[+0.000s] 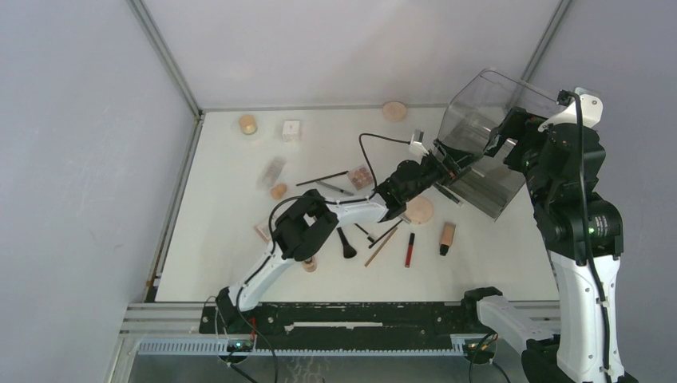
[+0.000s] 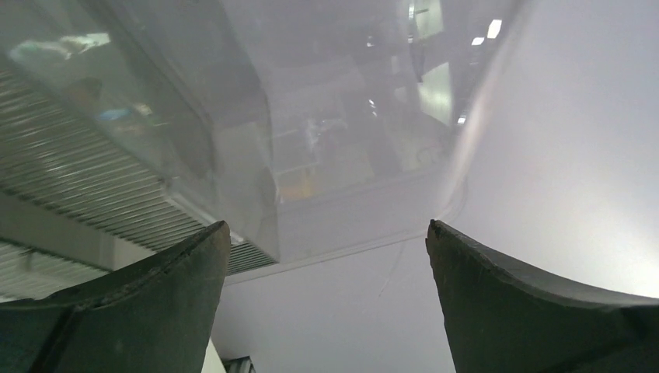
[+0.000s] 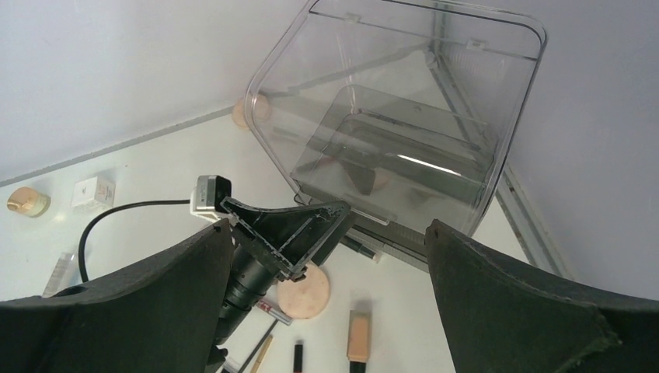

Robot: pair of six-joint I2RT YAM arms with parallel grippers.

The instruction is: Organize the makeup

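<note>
A clear acrylic organizer (image 1: 503, 191) (image 3: 458, 179) stands at the back right. At its front left edge is my left gripper (image 1: 455, 159), open, with the clear plastic filling its wrist view and nothing seen between the fingers. My right gripper (image 1: 503, 136) hangs over the organizer, open and empty. Makeup lies on the white table: a foundation bottle (image 1: 447, 238), red lip tube (image 1: 409, 250), round compact (image 1: 420, 210), black brush (image 1: 347, 247), pencils (image 1: 381, 247), eyeshadow palette (image 1: 359, 177), white box (image 1: 290, 130) and a jar (image 1: 247, 124).
Another pale round compact (image 1: 394, 111) lies at the back edge. A clear tube (image 1: 271, 171) and a small sponge (image 1: 279, 191) lie at left. The table's far left is clear. Walls border the table at back and sides.
</note>
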